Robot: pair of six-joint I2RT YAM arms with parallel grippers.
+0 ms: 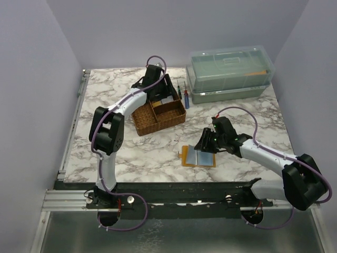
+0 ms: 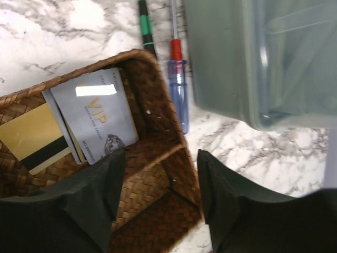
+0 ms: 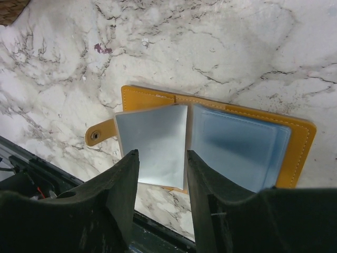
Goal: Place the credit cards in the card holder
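Silver VIP card (image 2: 97, 113) and a gold card with a black stripe (image 2: 36, 138) lie in a compartment of the woven basket (image 1: 149, 128); other card edges show between them. Above the basket hangs my left gripper, its fingers apart and nothing between them, with the cards beyond its fingertips. The card holder (image 3: 303, 153), tan with clear sleeves and a snap tab, lies spread on the table. Over it, my right gripper stands open above the raised left sleeve (image 3: 155, 139), near its free edge; I cannot tell whether a finger touches it.
A blue screwdriver (image 2: 178, 89) and a green-banded dark tool (image 2: 146, 23) lie beside the basket. The big lidded clear box (image 1: 230, 71) stands at the back right. Bare marble table (image 1: 142, 158) stretches between basket and holder.
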